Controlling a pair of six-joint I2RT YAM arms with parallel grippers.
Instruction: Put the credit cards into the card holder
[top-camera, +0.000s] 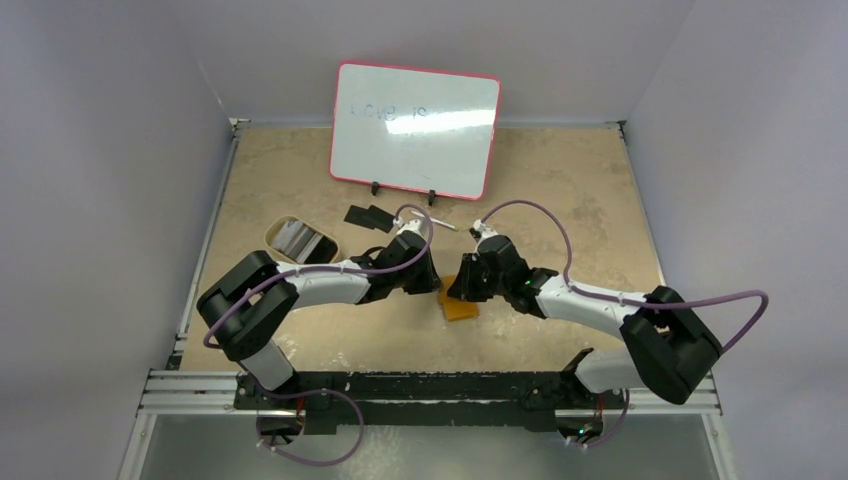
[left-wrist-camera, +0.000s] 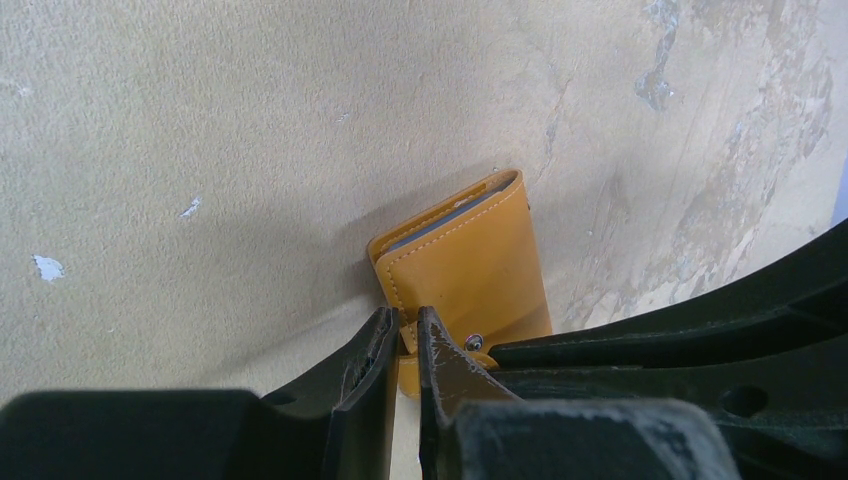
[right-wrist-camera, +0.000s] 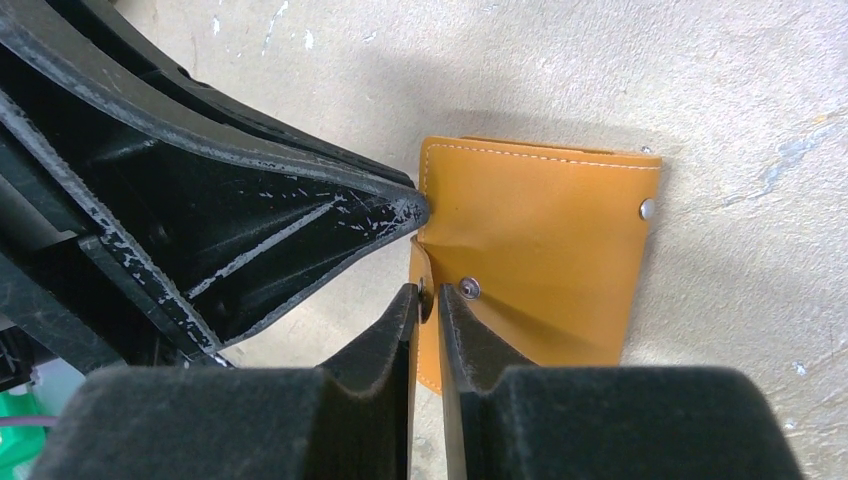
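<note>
An orange card holder (top-camera: 460, 308) lies on the table between my two arms. In the left wrist view, a dark card edge (left-wrist-camera: 460, 212) shows in the slot of the holder (left-wrist-camera: 480, 262). My left gripper is at the holder's strap side, a narrow gap between its fingers with orange leather visible in it. From the other side, my right gripper has the strap flap (right-wrist-camera: 423, 280) at its narrow gap. Whether either finger grips the strap is unclear. The snap stud (right-wrist-camera: 469, 287) is uncovered.
Two black cards (top-camera: 369, 217) lie beyond my left arm. A tray (top-camera: 271, 232) at left holds several grey and black card-like items. A pen (top-camera: 435, 222) and a whiteboard (top-camera: 415, 130) are at the back. The right side of the table is clear.
</note>
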